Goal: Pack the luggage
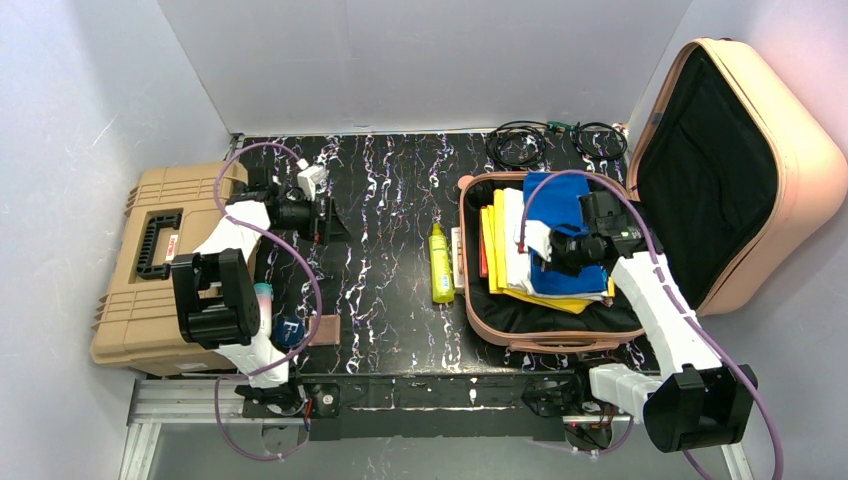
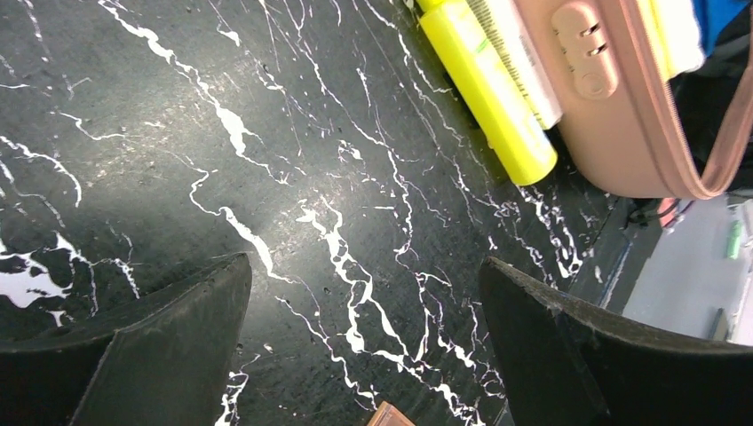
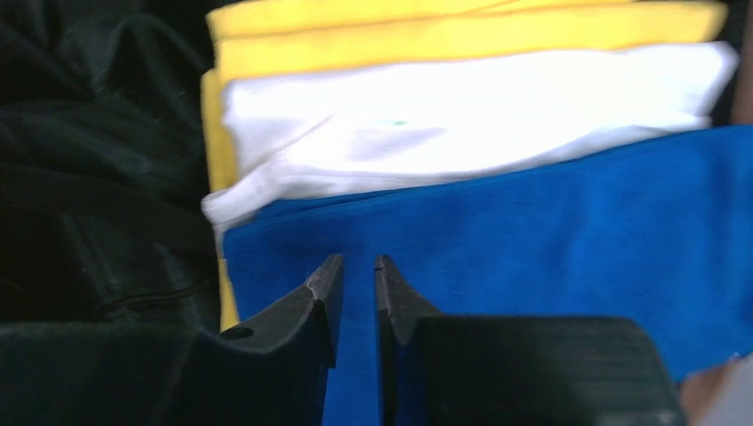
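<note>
The pink suitcase [image 1: 483, 325] lies opened on the right, its lid [image 1: 712, 165] leaning back. Folded cloths fill its middle: yellow [image 3: 462, 53], white [image 3: 355, 115] and a blue one [image 3: 550, 222] on the right of the stack. Over the blue cloth is my right gripper, its fingertips a narrow gap apart, with blue fabric visible through the gap; whether it touches the cloth is unclear. My left gripper is wide open above bare table on the left, empty. A yellow bottle [image 1: 441, 265] lies outside the suitcase's left wall.
Coiled black cables [image 1: 518, 146] lie behind the suitcase. A tan hard case [image 1: 120, 310] occupies the far left, with a brown wallet-like item [image 1: 325, 331] and a dark blue item [image 1: 290, 331] near it. The middle of the table [image 1: 385, 250] is clear.
</note>
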